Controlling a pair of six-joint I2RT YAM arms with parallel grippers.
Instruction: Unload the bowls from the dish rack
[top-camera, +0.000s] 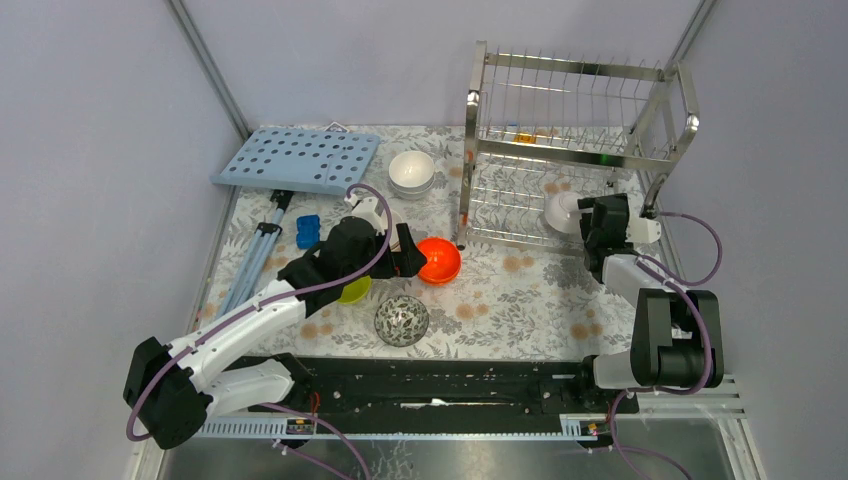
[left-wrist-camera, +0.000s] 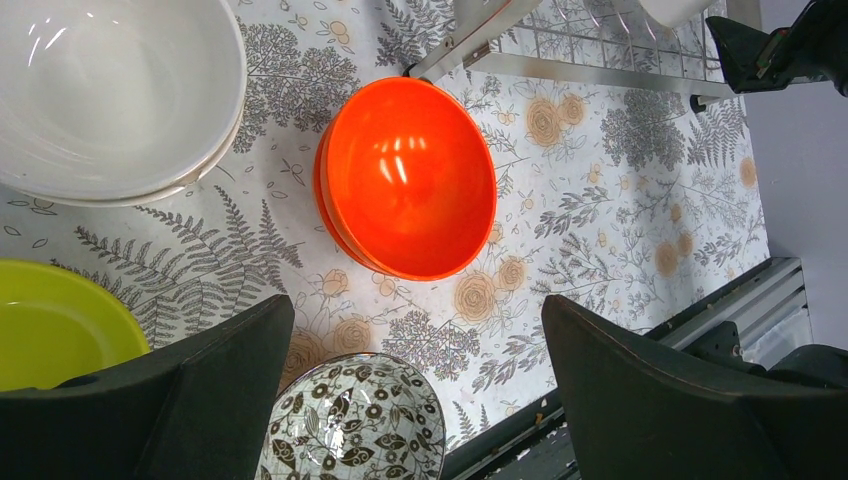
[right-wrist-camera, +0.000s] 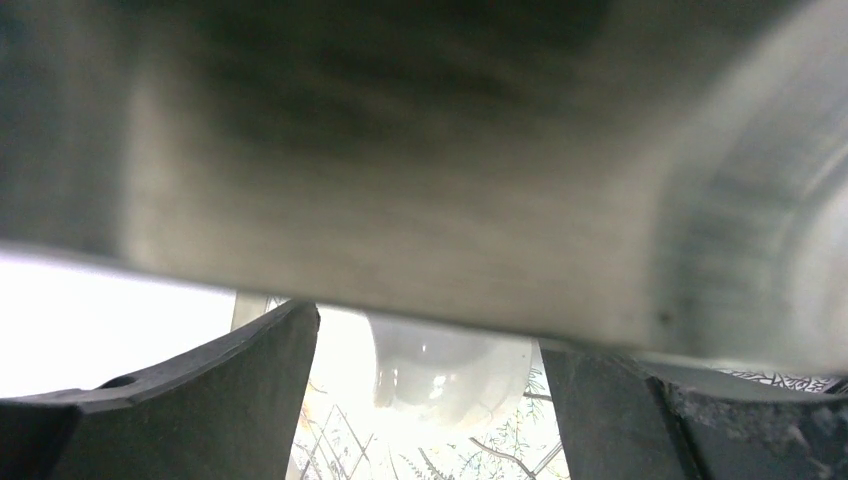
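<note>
One white bowl (top-camera: 563, 212) is on the lower shelf of the metal dish rack (top-camera: 572, 156), at the right side. My right gripper (top-camera: 604, 205) stands open just to the right of that bowl, at the rack's front. In the right wrist view the white bowl (right-wrist-camera: 450, 375) shows between and beyond the fingers, while a blurred metal bar covers the upper part. Over the table my left gripper is open and empty. Ahead of it are stacked orange bowls (left-wrist-camera: 410, 180); a patterned bowl (left-wrist-camera: 355, 420) appears lower, partly cut off.
White bowls (top-camera: 411, 172) are stacked at the back, with more white bowls (left-wrist-camera: 110, 95) nearer the left arm. A green bowl (top-camera: 355, 290) lies under that arm. A blue perforated board (top-camera: 300, 160) stands at left. Table between orange bowls and right arm is clear.
</note>
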